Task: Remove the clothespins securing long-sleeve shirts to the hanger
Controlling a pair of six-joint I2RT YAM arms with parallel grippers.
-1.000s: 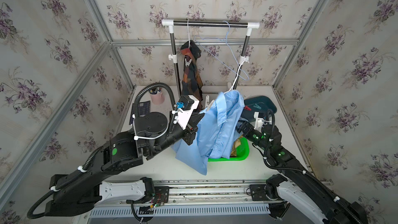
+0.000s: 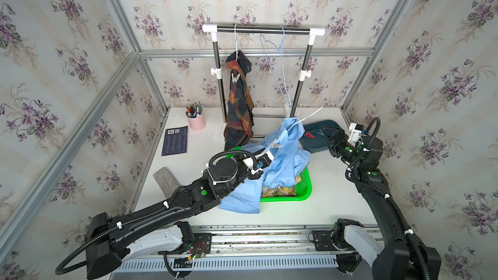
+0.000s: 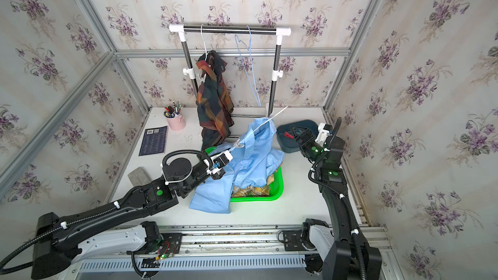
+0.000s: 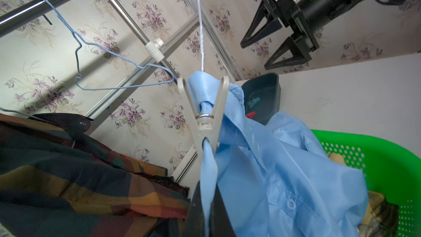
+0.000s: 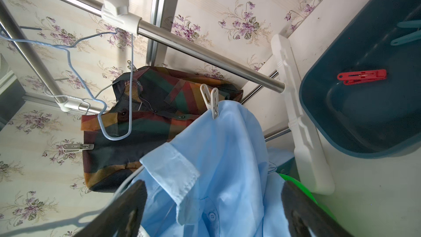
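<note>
The blue shirt [image 2: 280, 176] [image 4: 280, 166] lies bunched over the green basket, with a white hanger [image 2: 308, 115] [image 4: 199, 26] sticking up from it. A white clothespin [image 4: 206, 122] sits on its fabric in the left wrist view. My left gripper is shut just beneath that pin, with a thin strip of blue cloth between its fingers. Another clothespin [image 5: 211, 98] is on the shirt in the right wrist view. My right gripper [image 2: 334, 140] stands open right of the shirt, apart from it. A plaid shirt [image 5: 149, 136] hangs on the rack with clothespins [image 5: 78, 148] on it.
A dark bin [image 5: 359, 105] holding red and teal pins stands at back right. The green basket [image 2: 303, 186] is under the shirt. An empty blue hanger [image 3: 251, 62] hangs from the rack bar [image 3: 228, 29]. A pen cup [image 3: 176, 121] stands at back left.
My left gripper has moved right and down, and my right gripper up and right. The shirt's hanger has tipped lower to the right; the empty blue hanger has swung.
</note>
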